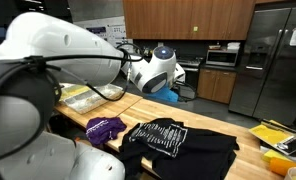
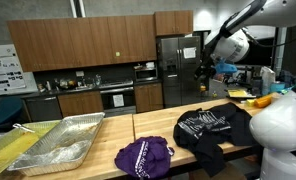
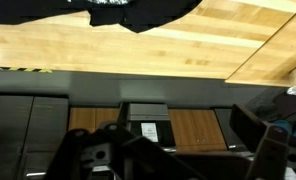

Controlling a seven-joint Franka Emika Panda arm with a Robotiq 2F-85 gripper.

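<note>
A black cloth with white print (image 1: 200, 152) lies spread with folds on the wooden table. In exterior view 2 the same black cloth (image 2: 214, 124) reaches over the table's near edge. My gripper (image 1: 183, 90) is held well above the table, towards the cloth's far side, clear of the fabric. It is open and empty. Its dark fingers (image 3: 116, 152) show along the bottom of the wrist view, where only part of the black cloth (image 3: 138, 12) enters at the top. A crumpled purple cloth (image 2: 146, 155) rests to the left of the black one.
Yellow items (image 1: 275, 133) sit at the table's right end. On the left is a large metal tray (image 2: 63, 143) holding clear plastic. Bare wooden tabletop (image 2: 153, 122) shows beyond the cloths. Kitchen cabinets and a refrigerator (image 2: 178, 70) stand farther back.
</note>
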